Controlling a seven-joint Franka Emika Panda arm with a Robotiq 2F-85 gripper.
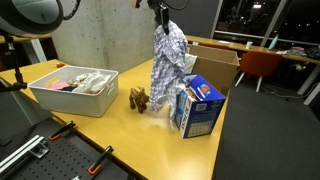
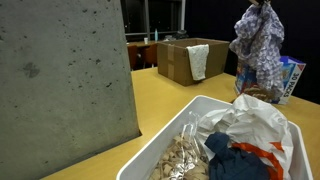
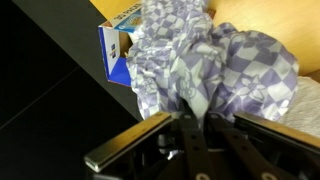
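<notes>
A checkered lavender-and-white cloth hangs from my gripper above the table, its lower end reaching down beside a blue box. In the wrist view the bunched cloth runs up between my fingers, and the gripper is shut on it. Exterior view 2 has the same cloth in front of the box, partly covering it. A brown plush toy stands on the table to the left of the cloth.
A white bin with bags and cloth in it stands at the table's left. A large cardboard box is at the back, with a pale cloth over its rim. The front of the table is clear.
</notes>
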